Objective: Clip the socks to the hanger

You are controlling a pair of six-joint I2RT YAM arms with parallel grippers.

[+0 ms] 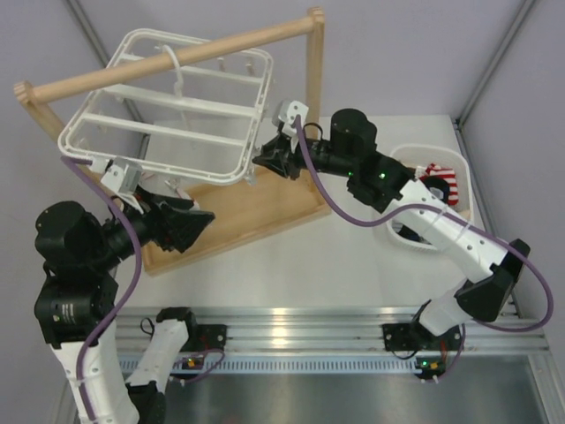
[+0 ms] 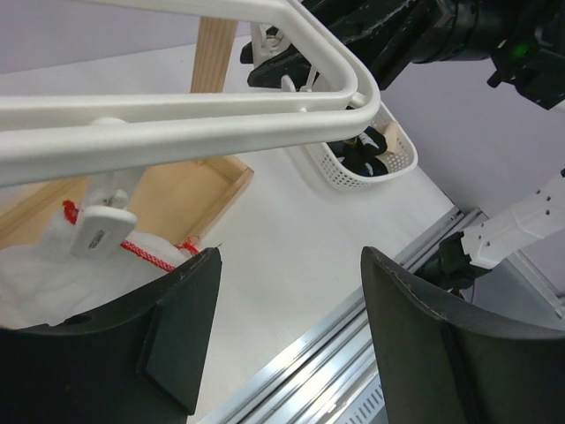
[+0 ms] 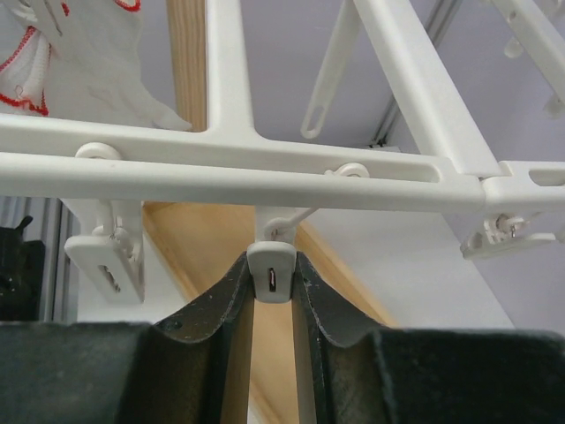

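A white hanger (image 1: 188,106) with clips hangs from a wooden rack. In the left wrist view, a white sock with red trim (image 2: 71,278) hangs below the hanger frame, by a white clip (image 2: 103,231); whether that clip grips it cannot be seen. My left gripper is at the hanger's near left side, its fingers apart with nothing between them. On the hanger's right side, my right gripper is shut on a white clip (image 3: 272,265). The right wrist view also shows white sock fabric (image 3: 97,66) at upper left.
A white basket (image 1: 470,190) of socks stands at the right. Beneath the hanger lies the rack's wooden base (image 1: 231,221). The wooden crossbar (image 1: 106,75) and posts stand close around both arms. Bare table (image 1: 353,265) lies in the middle.
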